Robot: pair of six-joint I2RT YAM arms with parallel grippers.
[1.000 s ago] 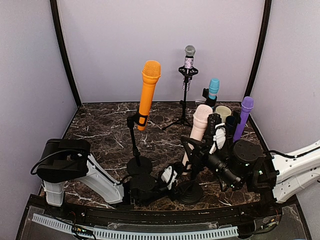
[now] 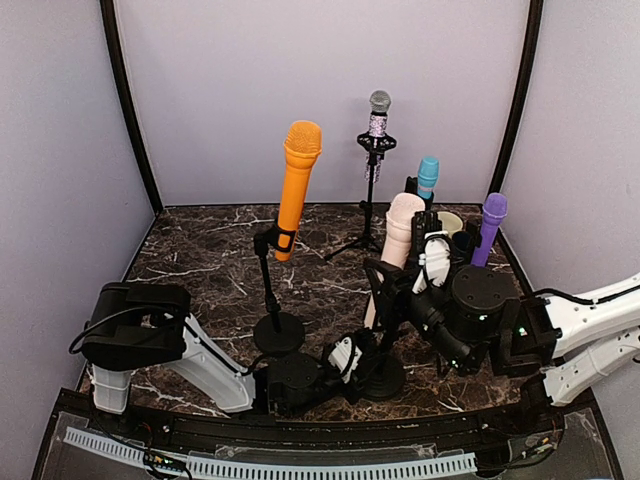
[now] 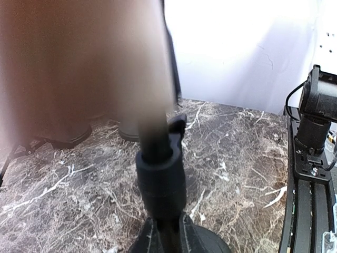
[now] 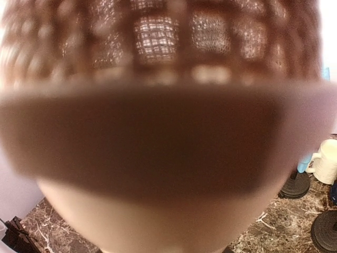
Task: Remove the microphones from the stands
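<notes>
The pale pink microphone (image 2: pixel 398 231) stands upright at right of centre in the top view, with my right gripper (image 2: pixel 405 285) shut on it; it fills the right wrist view, blurred and very close. My left gripper (image 2: pixel 365 355) is low at the black stand (image 3: pixel 160 184), above its round base (image 2: pixel 382 380). In the left wrist view its fingers are at the bottom around the pole; whether they grip it is unclear. The microphone is a blur at the upper left of that view.
An orange microphone (image 2: pixel 298 180) on a stand is to the left. Behind are a silver microphone (image 2: pixel 379 110) on a tripod, a blue microphone (image 2: pixel 428 175), a cream mug (image 4: pixel 327 161) and a purple microphone (image 2: pixel 490 225). Walls enclose the marble surface.
My right gripper and the pink microphone have risen slightly in the top view. The left gripper has shifted a little right since a second ago.
</notes>
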